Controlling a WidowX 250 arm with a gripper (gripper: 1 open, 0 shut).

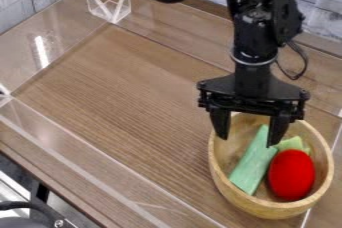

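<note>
The black gripper (251, 124) hangs open over the rim of a round wooden bowl (275, 208) at the lower right of the camera view, its two fingers apart and pointing down. In the bowl lie a long light-green object (247, 172), a red oval object (293, 175) and a smaller pale-green piece (294, 145) behind the red one, partly hidden. Whether the fingertips touch anything in the bowl is hard to tell.
A small clear plastic stand (110, 4) stands at the back left. The wooden table (107, 102) is clear across its middle and left. Its edge runs along the lower left.
</note>
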